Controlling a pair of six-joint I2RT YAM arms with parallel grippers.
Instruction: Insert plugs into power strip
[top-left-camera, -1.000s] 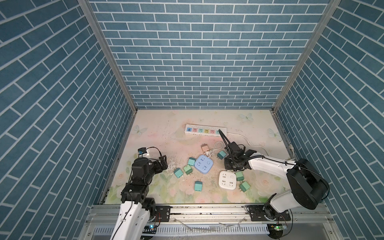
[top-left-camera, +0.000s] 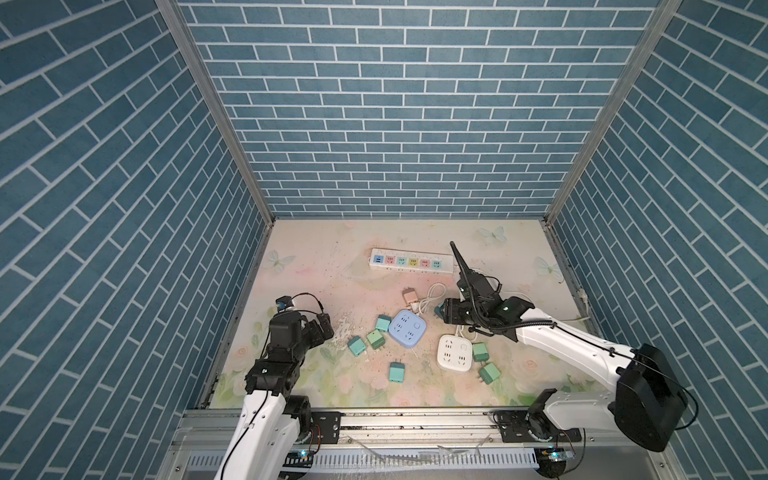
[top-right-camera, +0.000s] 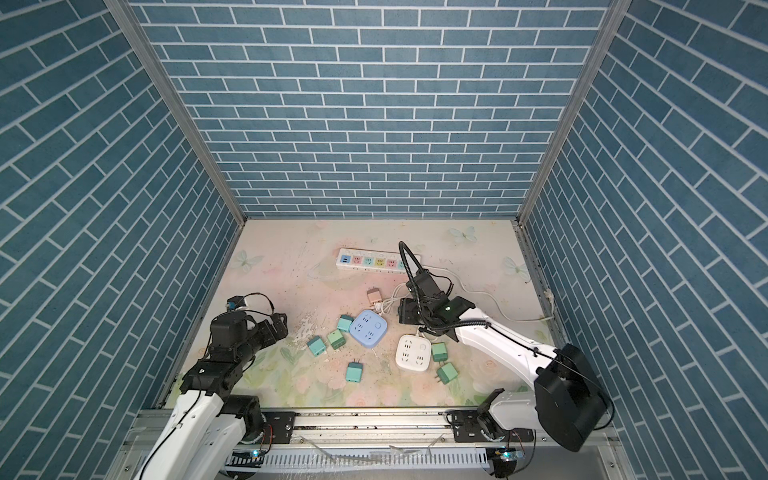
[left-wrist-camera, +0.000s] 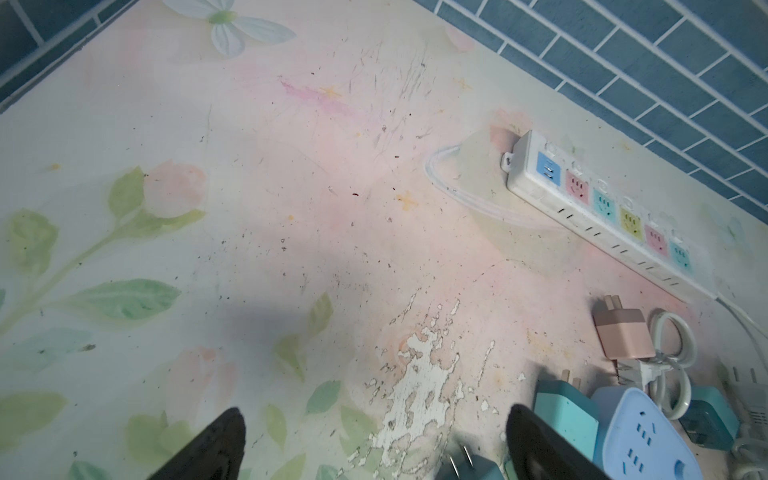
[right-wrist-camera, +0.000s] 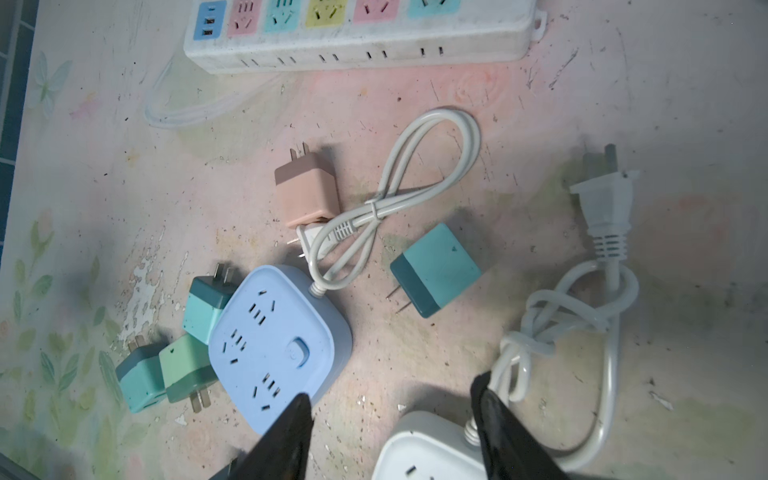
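Note:
My right gripper (top-left-camera: 450, 310) hangs above the table behind the white square power strip (top-left-camera: 455, 353). Its fingers (right-wrist-camera: 289, 438) stand apart with nothing between them. In the right wrist view a teal plug (right-wrist-camera: 436, 269) lies ahead of the fingertips, its prongs facing lower left. To its left are the blue square power strip (right-wrist-camera: 280, 336) and a pink plug (right-wrist-camera: 309, 189). Along the back lies the long white power strip (top-left-camera: 412, 261) with coloured sockets, none visibly filled. At the left, my left gripper (top-left-camera: 325, 326) is open and empty over bare table.
Teal and green plugs cluster left of the blue strip. One teal plug (top-left-camera: 397, 372) lies alone in front; green plugs (top-left-camera: 489, 373) sit right of the white strip. A knotted white cord (right-wrist-camera: 552, 320) occupies the right. The left table is clear.
My right gripper has risen away from the white square strip and now covers part of the teal plug right of the pink one in the top left view. The white strip has shifted slightly. My left arm has barely moved.

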